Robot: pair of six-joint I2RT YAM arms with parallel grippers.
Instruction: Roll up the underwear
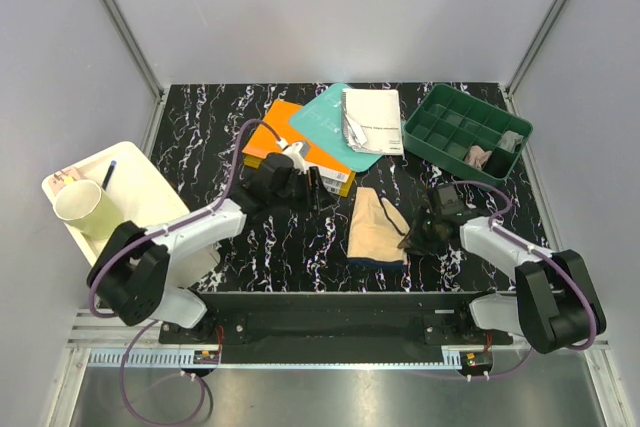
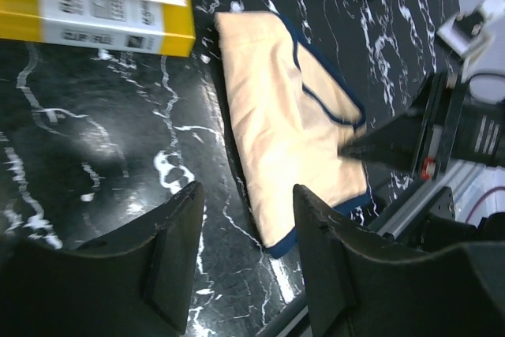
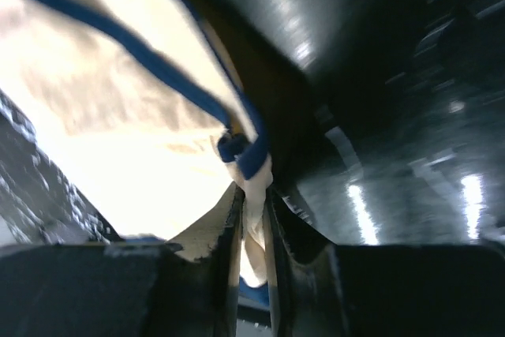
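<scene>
The beige underwear with navy trim [image 1: 366, 232] lies flat on the black marbled table, partly folded. My right gripper [image 1: 412, 237] is at its right edge; in the right wrist view its fingertips [image 3: 254, 215] are shut on a pinched bit of that edge, navy band and beige cloth. My left gripper [image 1: 318, 187] is above the table, left of the underwear; in the left wrist view it stands open above bare table and the cloth's left side, nothing between its fingers.
Orange-yellow boxes [image 1: 268, 132], a teal sheet [image 1: 318, 122] and notebooks [image 1: 372, 107] lie behind. A green compartment box [image 1: 445, 122] is back right. A cream tray with a cup [image 1: 85, 212] stands left. The table's front left is clear.
</scene>
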